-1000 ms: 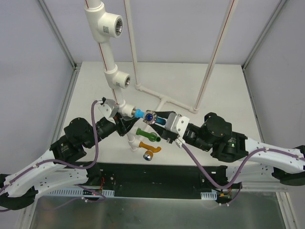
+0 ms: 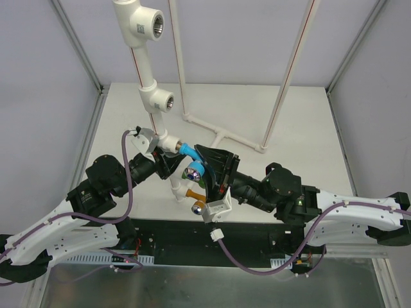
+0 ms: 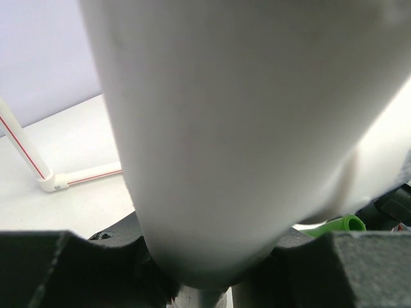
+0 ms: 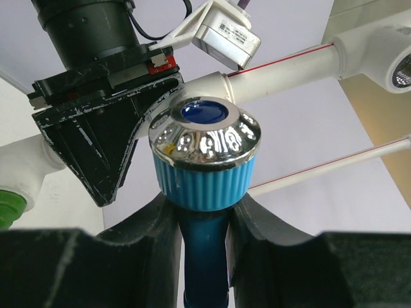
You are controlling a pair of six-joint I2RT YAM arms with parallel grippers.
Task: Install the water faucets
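A blue faucet (image 2: 186, 149) joins a white fitting (image 2: 169, 142) partway down the left pipe; its chrome-ringed handle (image 2: 192, 172) points toward the front. My left gripper (image 2: 168, 162) is shut on that white pipework, which fills much of the left wrist view as a blurred white tube (image 3: 218, 128). In the right wrist view, the blue faucet body (image 4: 204, 256) stands between the fingers of my right gripper, with the chrome cap (image 4: 205, 138) above them. A narrow gap seems to show at one side, so how firmly they bear on it is unclear.
Two empty threaded outlets (image 2: 158, 25) open on the pipe above. Below the blue faucet, an orange faucet (image 2: 198, 206) and a partly hidden green faucet (image 3: 347, 223) stick out. Both arms are close together here; the white panel (image 2: 308, 141) at right is clear.
The blue faucet's handle has swung downward toward the front, and my right gripper has turned and shifted with it. It covers more of the green faucet. The left arm has stayed in place.
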